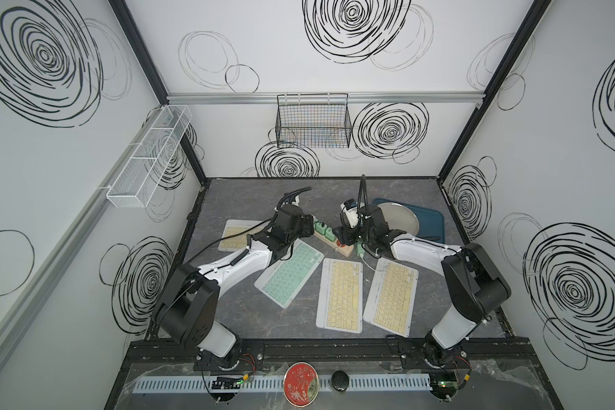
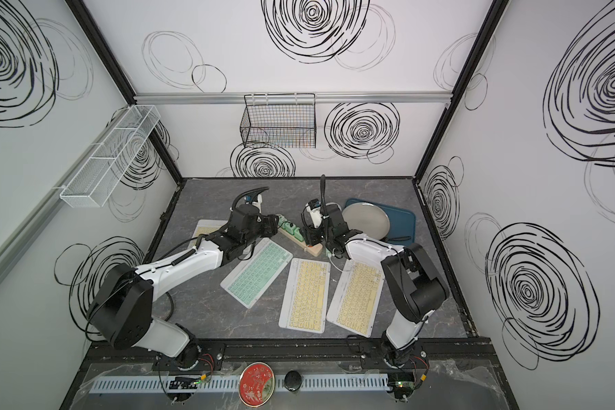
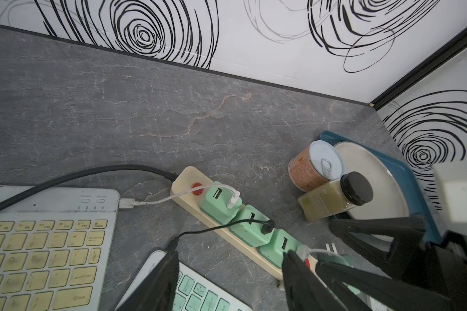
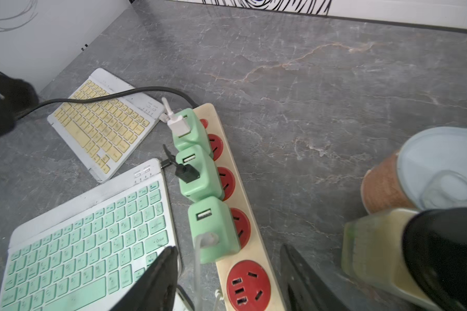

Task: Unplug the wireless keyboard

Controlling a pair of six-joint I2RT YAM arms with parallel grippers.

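A beige power strip [image 4: 251, 233] carries several green adapters [image 4: 212, 228] [image 3: 218, 204] with white and black cables plugged in. A green-keyed keyboard [image 4: 90, 243] [image 1: 288, 272] lies left of it; yellow-keyed keyboards [image 4: 103, 124] [image 3: 41, 248] [image 1: 341, 297] lie around it. My left gripper [image 1: 306, 227] hangs open above the left end of the strip, with nothing held. My right gripper [image 1: 345, 235] is open over the strip's right part, above the adapter with a white cable.
A can [image 3: 308, 165] and a jar [image 3: 321, 199] stand behind the strip on the right, beside a plate on a blue tray [image 1: 427, 225]. Wire baskets [image 1: 313, 123] hang on the walls. The back middle of the table is clear.
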